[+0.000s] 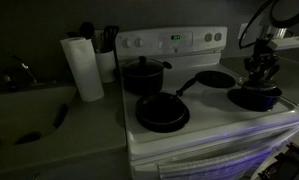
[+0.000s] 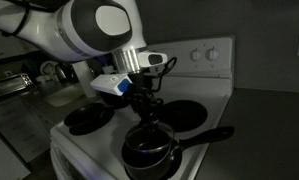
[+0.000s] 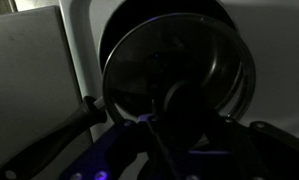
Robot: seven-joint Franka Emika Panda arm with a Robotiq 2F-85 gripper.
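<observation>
A clear glass lid point(image 2: 149, 134) with a dark knob is held over a saucepan point(image 2: 146, 160) on the front right burner. My gripper point(image 2: 145, 110) is shut on the lid's knob from above; the fingers and knob blend into one dark shape. In the wrist view the round glass lid point(image 3: 139, 62) fills the middle, and the saucepan's black handle point(image 3: 44, 145) points to the lower left. From the first exterior view, the gripper point(image 1: 259, 70) sits low over the saucepan point(image 1: 255, 100). Whether the lid's rim touches the pan all round, I cannot tell.
On the stove's left side stand a black lidded pot point(image 1: 143, 75) at the back and a frying pan point(image 1: 162, 113) in front, its handle pointing inward. A paper towel roll point(image 1: 83, 69) stands on the left counter.
</observation>
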